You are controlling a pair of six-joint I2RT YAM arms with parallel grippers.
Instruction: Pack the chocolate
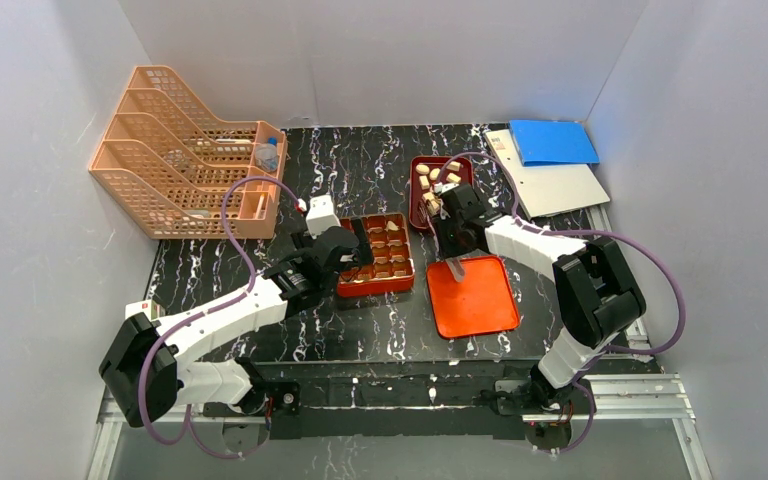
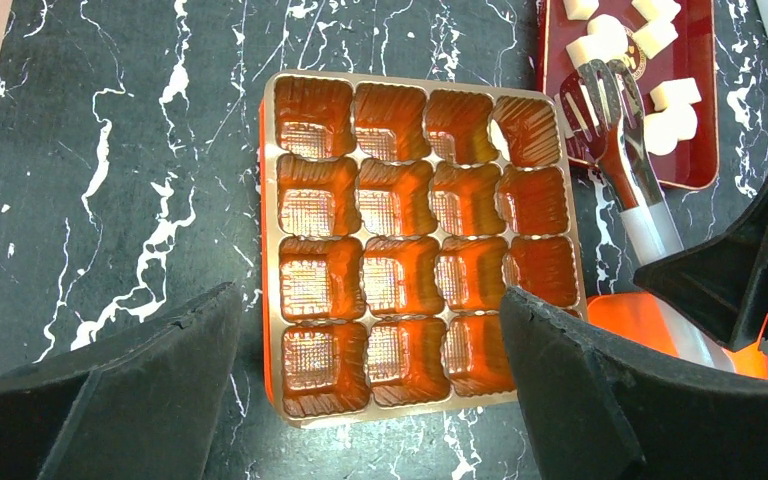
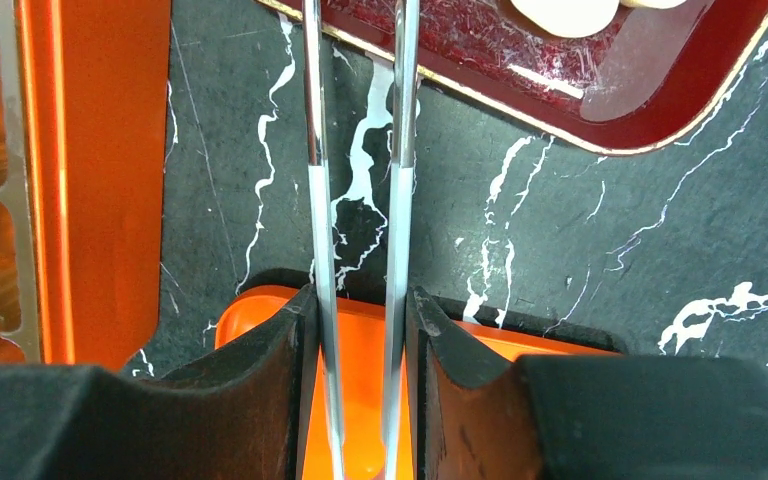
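Pale chocolates (image 2: 674, 93) lie in the dark red tray (image 2: 702, 163). My right gripper is closed around the tongs (image 3: 398, 220), their two legs running side by side with a gap between them. In the left wrist view the slotted tongs head rests at a chocolate (image 2: 588, 48) in the tray; whether it is pinched cannot be told. My left gripper stands open above the divided box (image 2: 272, 250), nothing between its fingers. A pale sliver shows at the box's far right compartment (image 2: 530, 130); the others in view look empty.
An orange-red tray (image 1: 473, 310) lies in front of the dark red tray. A peach rack (image 1: 165, 160) stands at the back left. White and blue folders (image 1: 550, 143) lie at the back right. Dark marble is clear between rack and box.
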